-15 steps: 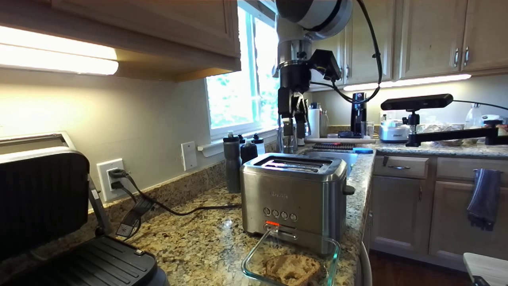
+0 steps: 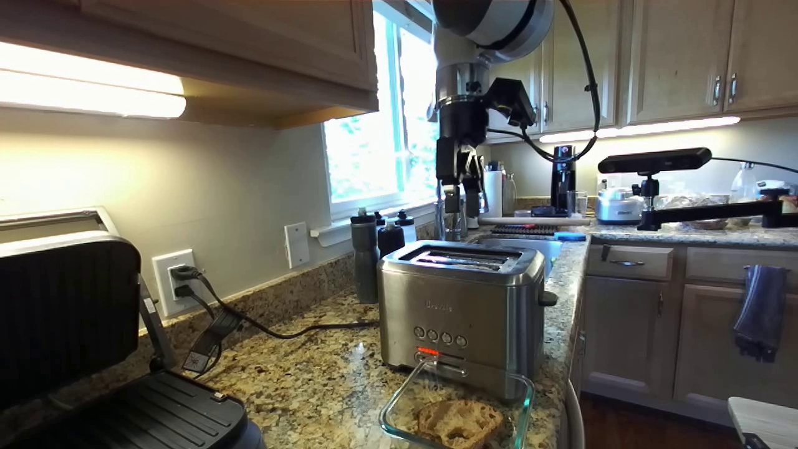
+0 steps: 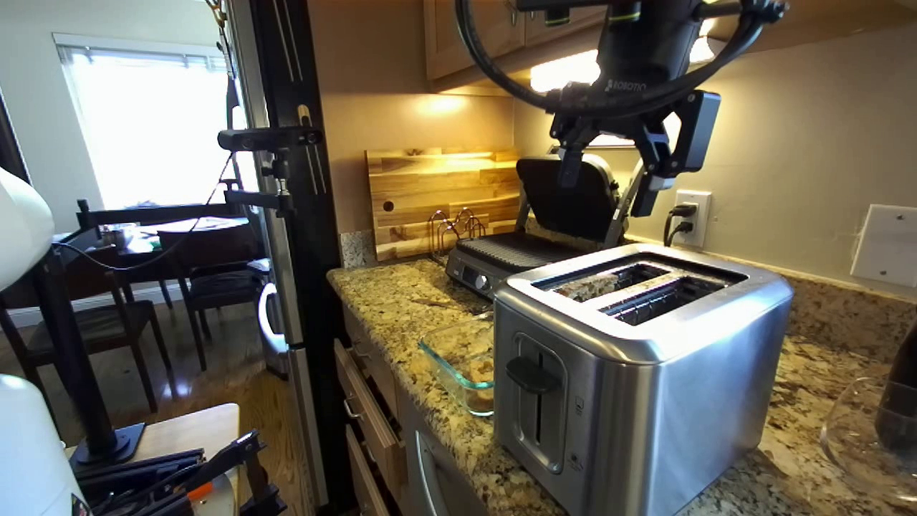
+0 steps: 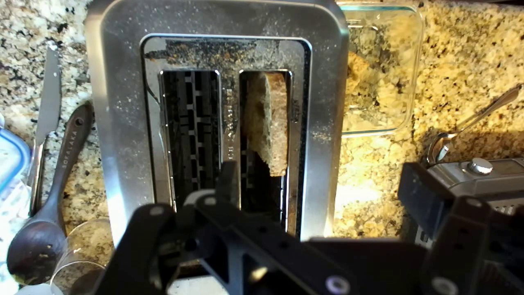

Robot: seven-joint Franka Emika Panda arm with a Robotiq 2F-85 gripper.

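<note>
A steel two-slot toaster (image 2: 460, 307) stands on the granite counter. In the wrist view one slice of bread (image 4: 275, 120) sits inside its right slot, while the left slot (image 4: 191, 132) is empty. A second slice of bread (image 2: 460, 421) lies in a glass dish (image 2: 396, 400) in front of the toaster. Above the toaster hangs my gripper (image 3: 606, 185), open, its fingers wide apart with nothing between them. The toaster's lever (image 3: 533, 375) is at the upper part of its track.
An open contact grill (image 3: 516, 249) stands beyond the dish. A knife (image 4: 47, 98), a wooden spoon (image 4: 49, 216) and a clear glass (image 4: 88, 250) lie or stand along one side of the toaster. Dark bottles (image 2: 364, 258) stand by the wall.
</note>
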